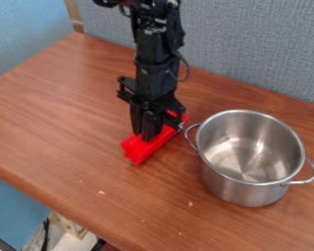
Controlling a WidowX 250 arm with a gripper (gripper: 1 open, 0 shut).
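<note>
A bright red elongated block (138, 148) lies on the wooden table, angled from lower left to upper right. My black gripper (150, 131) is down over its middle, shut on it, with the fingertips partly merging into dark shapes. A steel pot (251, 181) with two loop handles stands just to the right of the block.
The wooden table (55, 118) is clear on the left and at the back left. A grey padded wall (258, 49) runs along the back. The table's edge drops away at the lower left.
</note>
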